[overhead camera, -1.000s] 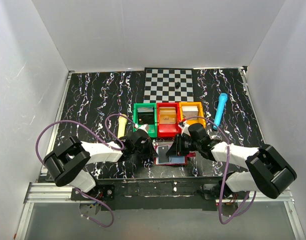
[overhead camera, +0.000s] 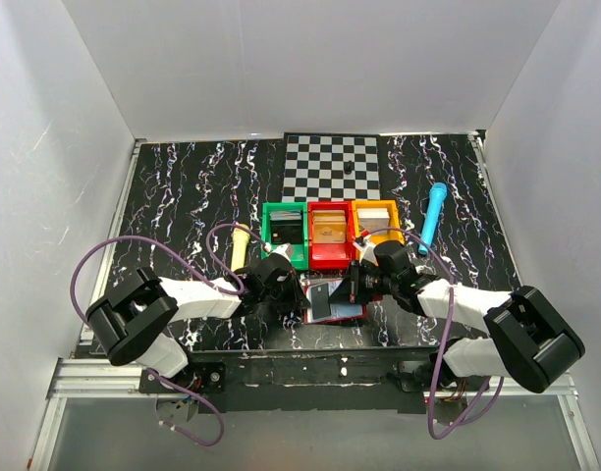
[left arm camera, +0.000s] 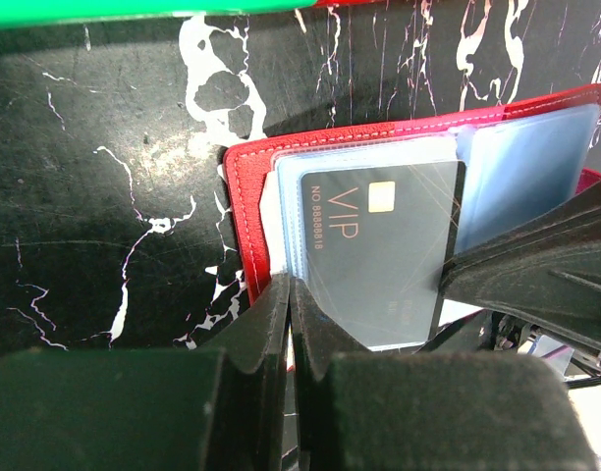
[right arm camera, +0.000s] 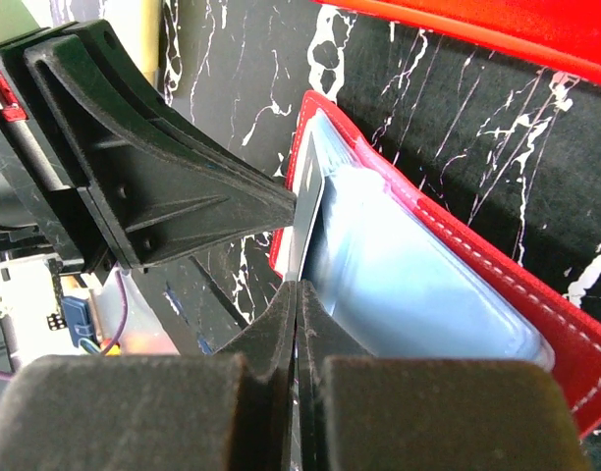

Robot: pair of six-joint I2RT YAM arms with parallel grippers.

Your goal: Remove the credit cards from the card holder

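A red card holder (left arm camera: 246,216) with clear blue-tinted sleeves (right arm camera: 418,304) lies on the marble surface, holding a grey VIP card (left arm camera: 369,255) with a gold chip. My left gripper is shut at the holder's left edge, with nothing clearly visible between its fingers. My right gripper is shut, its tips at the edge of the grey card; nothing clearly shows between them. In the top view both grippers meet over the holder, front centre.
Green (overhead camera: 285,257), red (overhead camera: 330,257) and yellow (overhead camera: 384,235) bins with cards stand behind the holder. A checkered board (overhead camera: 320,167) lies at the back, a yellow object (overhead camera: 240,235) at left, a blue object (overhead camera: 433,216) at right.
My right gripper has shifted very slightly rightward over the holder since a second ago. The left arm looks unmoved.
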